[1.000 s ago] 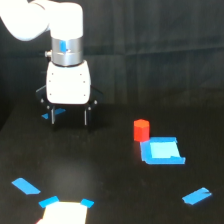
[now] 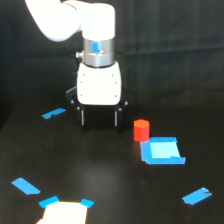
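A small red block (image 2: 141,130) stands upright on the dark tabletop, right of the middle in the camera view. Touching or close to its lower right is a pale square (image 2: 164,150) bordered with blue tape. To the left of the block hangs my white gripper (image 2: 99,118), its dark fingers spread apart and nothing visible between them. A clear gap separates the gripper from the block. How high the fingertips are above the table is hard to judge.
Strips of blue tape lie at the left (image 2: 26,186), at the lower right, and behind the gripper on the left. Cut off by the front edge is a pale object (image 2: 65,213) with blue tape around it. Most of the dark table is bare.
My gripper has moved to the right, closer to the red block, with its fingers still spread. The block and the taped square have not moved.
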